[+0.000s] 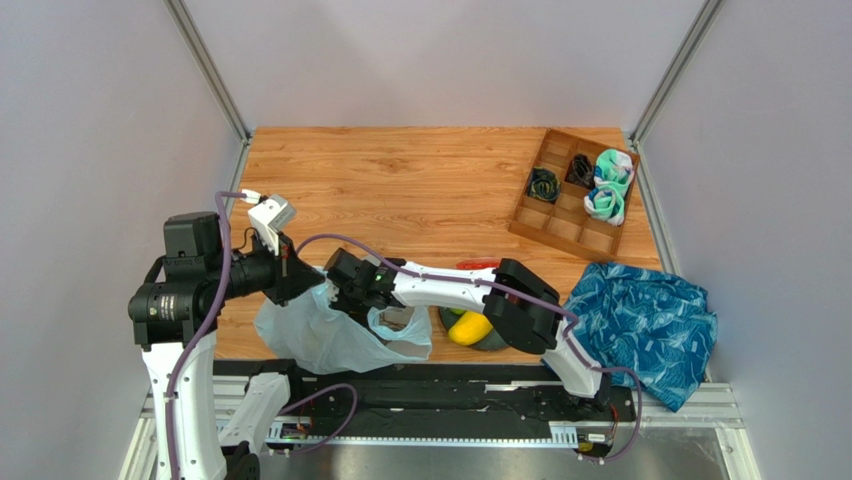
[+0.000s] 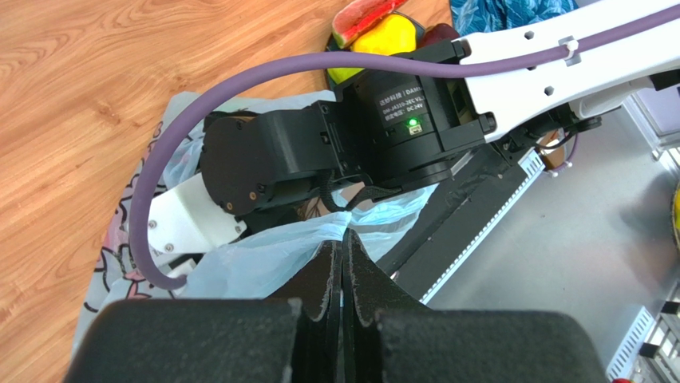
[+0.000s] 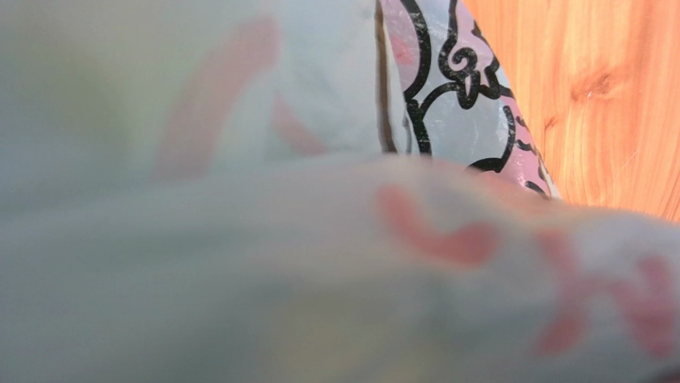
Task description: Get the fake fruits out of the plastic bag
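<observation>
The pale plastic bag point(image 1: 300, 330) lies at the table's front left. My left gripper is shut at its upper edge, the thin film at its tips. My right wrist is down inside the bag beside it; its fingers are hidden, and blurred printed plastic point(image 3: 447, 104) fills the right wrist view. A dark plate holds a yellow fruit point(image 1: 466, 328), with a red watermelon slice point(image 2: 367, 16) and other fruits partly hidden by my right arm.
A wooden compartment box point(image 1: 560, 220) with cloths and coils stands at the back right. A blue patterned cloth point(image 1: 640, 330) lies at the right front. The table's back middle is clear.
</observation>
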